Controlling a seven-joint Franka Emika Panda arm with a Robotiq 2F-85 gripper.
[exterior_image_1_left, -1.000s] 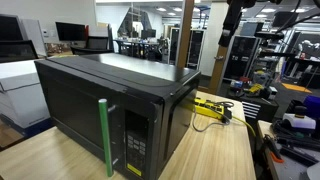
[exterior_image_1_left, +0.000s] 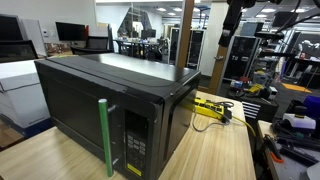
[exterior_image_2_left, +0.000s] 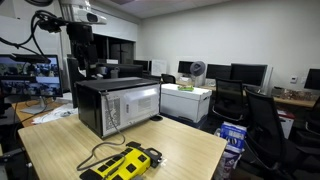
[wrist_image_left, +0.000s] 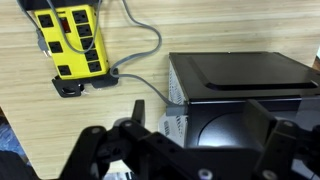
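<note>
A black microwave (exterior_image_1_left: 110, 100) with a green strip handle (exterior_image_1_left: 105, 138) on its front stands on the wooden table, its door closed. Its keypad (exterior_image_1_left: 137, 138) faces exterior view 1. My gripper hangs above the microwave's edge in the wrist view, with its two dark fingers spread apart and nothing between them. In exterior view 2 the gripper (exterior_image_2_left: 86, 70) is above the top of the microwave (exterior_image_2_left: 125, 101), apart from it.
A yellow power strip (exterior_image_2_left: 125, 162) with a grey cable (exterior_image_2_left: 95, 150) lies on the table beside the microwave. Bare table (exterior_image_1_left: 220, 155) is free to the right of the microwave. Office chairs (exterior_image_2_left: 270, 125) stand beyond the table.
</note>
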